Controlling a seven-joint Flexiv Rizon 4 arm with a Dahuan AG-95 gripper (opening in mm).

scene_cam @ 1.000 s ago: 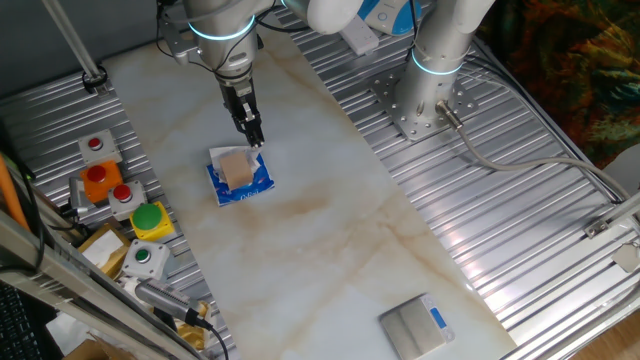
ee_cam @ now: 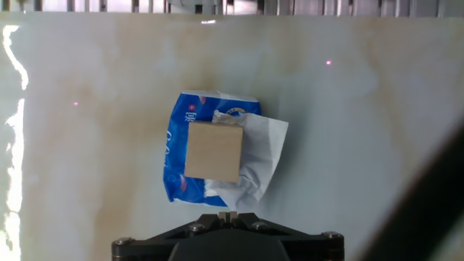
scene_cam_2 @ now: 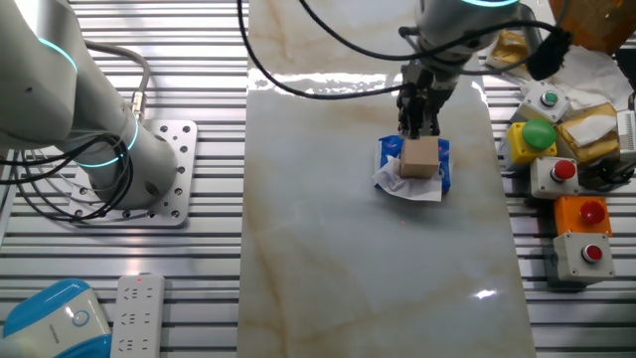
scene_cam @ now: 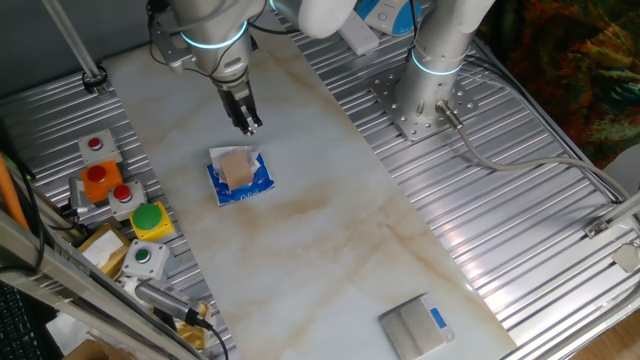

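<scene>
A tan block (ee_cam: pixel 214 151) lies on a blue printed packet (ee_cam: pixel 175 161) and a crumpled white paper (ee_cam: pixel 265 148), which overlaps the packet. In exterior view 1 the same block (scene_cam: pixel 237 169) sits left of centre on the marble-patterned board. My gripper (scene_cam: pixel 249 130) hangs above the board, just beyond the packet and apart from it. The wrist view shows the gripper with its fingertips together and nothing visible between them. From exterior view 2, the gripper (scene_cam_2: pixel 418 134) appears right behind the block (scene_cam_2: pixel 419 157).
A silver scale-like box (scene_cam: pixel 416 328) rests at the board's near end. Several push-button boxes, one with a green button (scene_cam: pixel 147 217), line one side. The robot base (scene_cam: pixel 434 85) stands on the other. Most of the board is bare.
My gripper has lifted slightly away from the packet, after a small sideways shift of the arm. Block, paper and packet look unmoved.
</scene>
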